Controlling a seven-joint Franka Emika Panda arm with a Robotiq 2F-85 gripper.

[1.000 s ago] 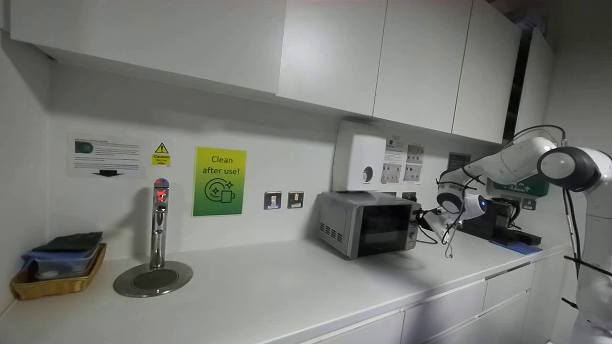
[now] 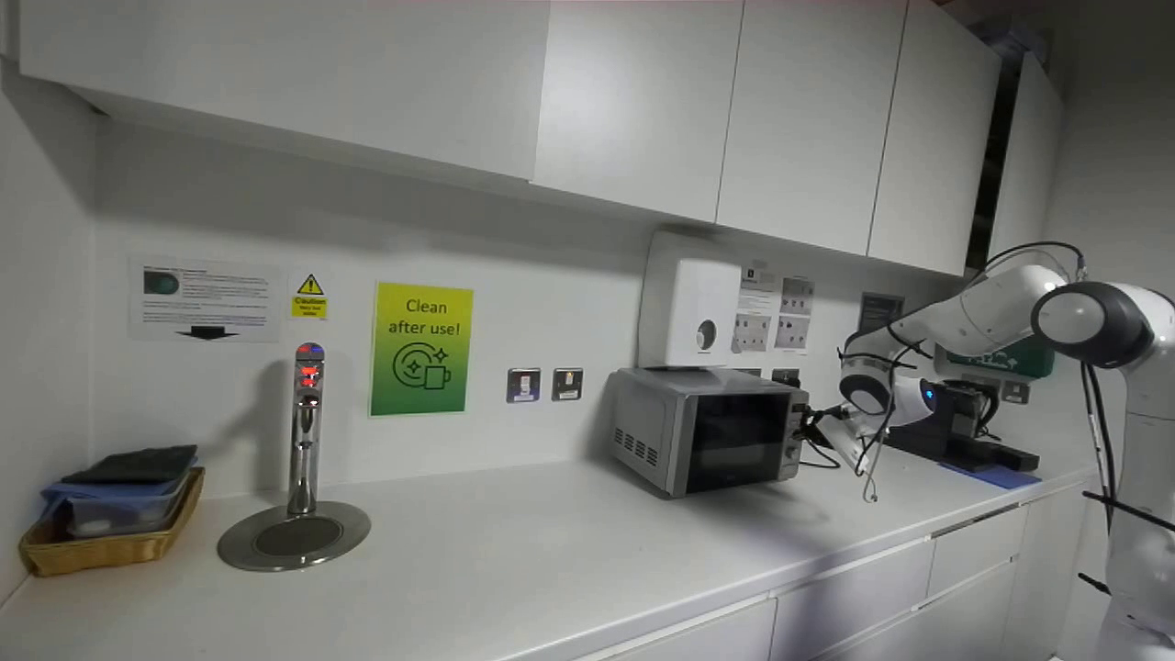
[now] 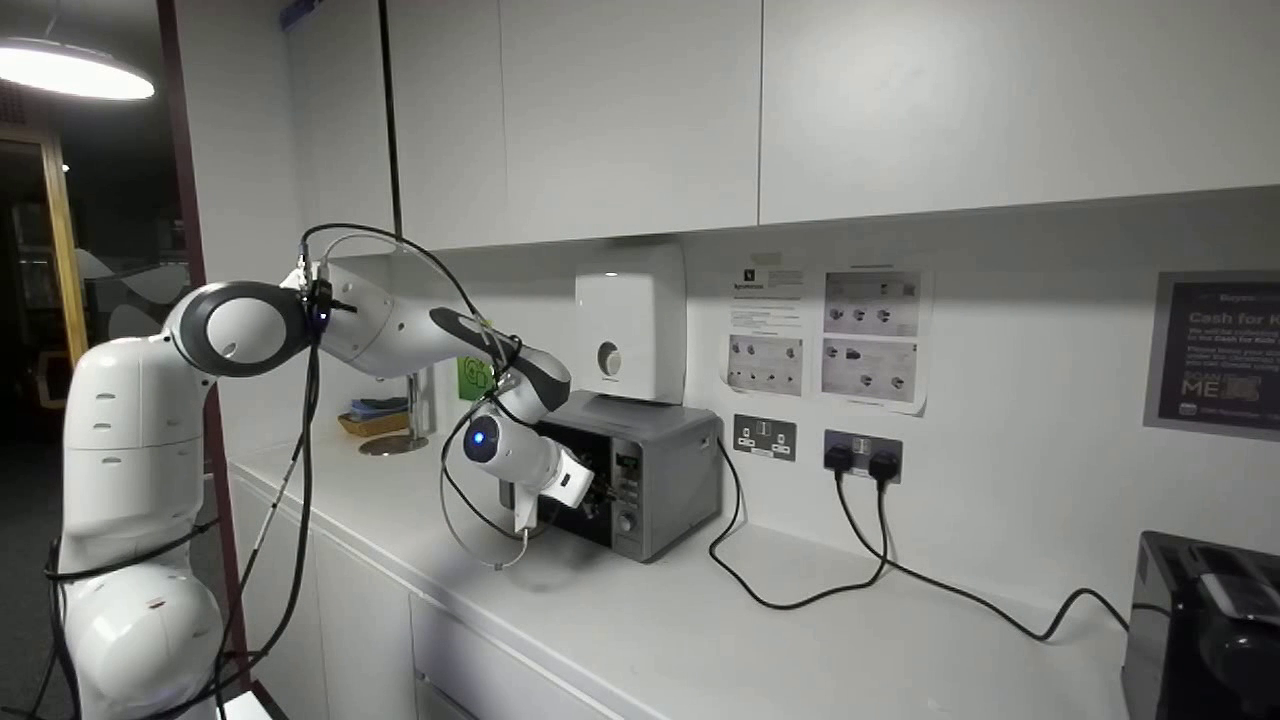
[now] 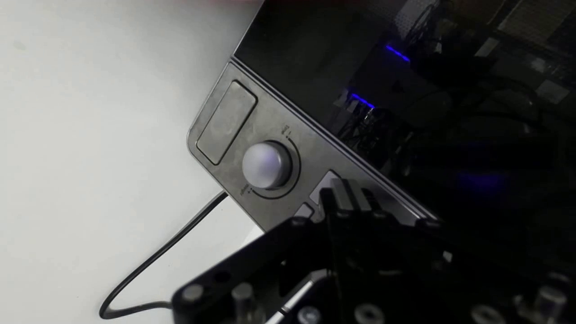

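Note:
A silver microwave [image 2: 650, 430] with a dark glass door [image 2: 735, 442] stands shut on the counter. Its control panel fills the middle of the wrist view, with a round knob [image 4: 264, 165], a rectangular door button [image 4: 227, 123] and small buttons near my fingers. My gripper is shut, its pale fingertips together with nothing visible between them. They overlap a light rectangular button [image 4: 324, 184] in the wrist view; whether they touch it I cannot tell. From the other side, the hand [image 3: 561, 475] is seen in front of the microwave's panel [image 3: 626, 492].
A black cable [image 3: 768, 604] runs along the counter beside the microwave. A paper dispenser [image 2: 688, 297] hangs just above it. Dark appliances [image 2: 936, 424] stand farther right. Left of the microwave the counter [image 2: 474, 562] is clear up to the tap [image 2: 306, 430] and basket [image 2: 110, 551].
The hand has shifted very slightly to the right, away from the microwave, and its dangling cable sits a little lower. The microwave has not visibly moved.

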